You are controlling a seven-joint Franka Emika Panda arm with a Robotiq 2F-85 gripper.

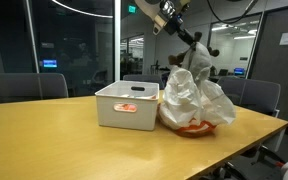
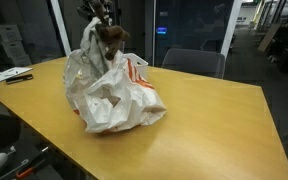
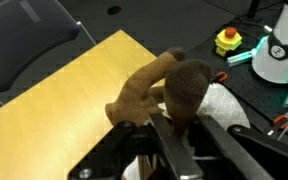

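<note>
My gripper is shut on a brown plush toy [image 3: 134, 102], whose soft body bulges out around the fingertips in the wrist view. Below it hangs and rests a crumpled white plastic bag [image 1: 196, 103] with orange-red print, near the table's right side. In exterior view 2 the brown plush [image 2: 111, 35] shows above the bag [image 2: 119, 95], together with grey material [image 2: 87, 58] beside it. Whether the plush is fully clear of the bag cannot be made out.
A white box [image 1: 128, 104] with an orange label stands left of the bag. The table [image 1: 44, 135] is bare to its left. Chairs [image 1: 10, 89] line the far edge. A red-and-yellow button [image 3: 227, 40] sits near the robot's base.
</note>
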